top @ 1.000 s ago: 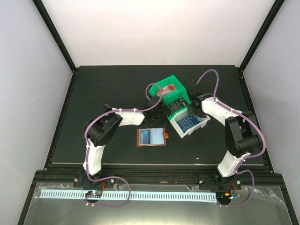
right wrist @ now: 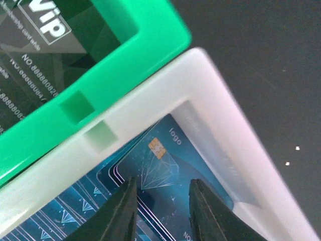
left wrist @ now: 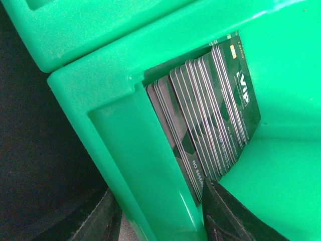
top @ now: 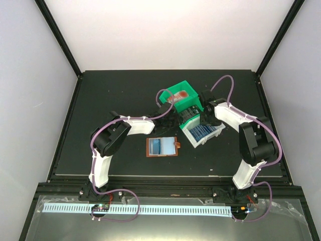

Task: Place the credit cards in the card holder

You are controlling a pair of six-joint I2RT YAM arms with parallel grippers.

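The brown card holder (top: 162,155) lies spread on the table, with a darker blue panel on its left half and a pale one on its right. My left gripper is shut on the wall of a green bin (left wrist: 145,165), one finger outside and one inside; dark VIP cards (left wrist: 233,90) stand in that bin. In the right wrist view, blue cards (right wrist: 155,163) lean in the white bin (right wrist: 195,75). Over the front card my right gripper has its fingers apart, card face showing between them; whether they pinch it cannot be seen.
Another green bin (top: 164,97) with reddish cards (top: 179,96) adjoins at the back. The bins touch each other in a row. Bare black table (top: 100,90) stretches left of them and in front of the holder.
My right gripper has shifted slightly left over the white bin. The left arm, bins and holder look the same.
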